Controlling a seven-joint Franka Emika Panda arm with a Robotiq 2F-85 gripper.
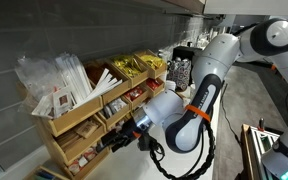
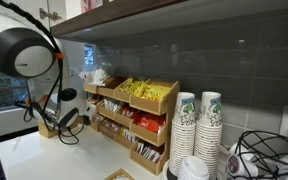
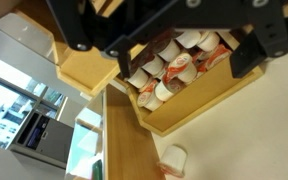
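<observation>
My gripper stands open in the wrist view, its dark fingers spread apart above a wooden bin (image 3: 189,103). Several small white cups with red-marked lids (image 3: 182,68) fill that bin, below and between the fingers. Outside it, one loose white cup (image 3: 173,160) lies on the pale surface. In the first exterior view the gripper (image 1: 137,138) is low in front of the wooden rack (image 1: 56,128), partly hidden among its cables. The second exterior view has the gripper (image 2: 82,110) at the rack's far left end.
Wrapped white utensils (image 1: 67,77) stand on top of the rack, with yellow packets (image 1: 126,67) farther along. Tall stacks of paper cups (image 2: 181,135) stand to the right in the second exterior view. The white tabletop (image 2: 79,160) in front of the rack is largely clear.
</observation>
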